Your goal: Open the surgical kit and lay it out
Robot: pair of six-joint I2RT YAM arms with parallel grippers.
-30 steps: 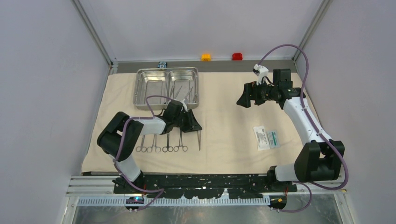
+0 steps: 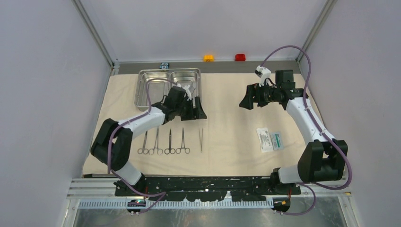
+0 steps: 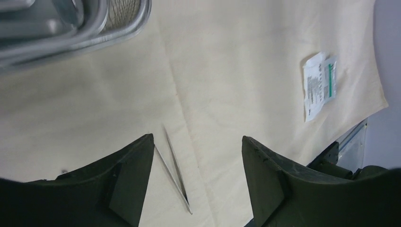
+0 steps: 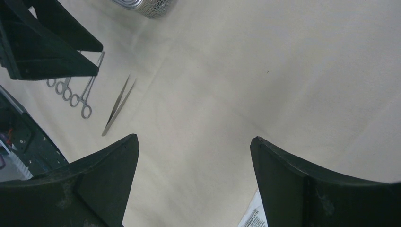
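Observation:
Tweezers (image 2: 201, 140) lie on the beige cloth at the right end of a row of scissor-handled instruments (image 2: 182, 143). Above and behind them my left gripper (image 2: 200, 109) hangs open by the tray's front right corner; its wrist view shows the tweezers (image 3: 175, 172) lying free beyond the spread fingers. The two-part metal tray (image 2: 152, 88) stands at the back left, with some instruments in its right compartment, partly hidden by the left arm. My right gripper (image 2: 246, 102) is open and empty over bare cloth. Two flat packets (image 2: 265, 140) rest at the right.
The middle of the cloth (image 2: 227, 127) is clear between the tweezers and the packets. Behind the cloth sit a yellow block (image 2: 208, 58), a red block (image 2: 240, 57) and a small blue item (image 2: 164, 65). Walls close in both sides.
My left gripper has risen and moved back from the tweezers toward the tray, leaving them on the cloth. The right arm has hardly moved.

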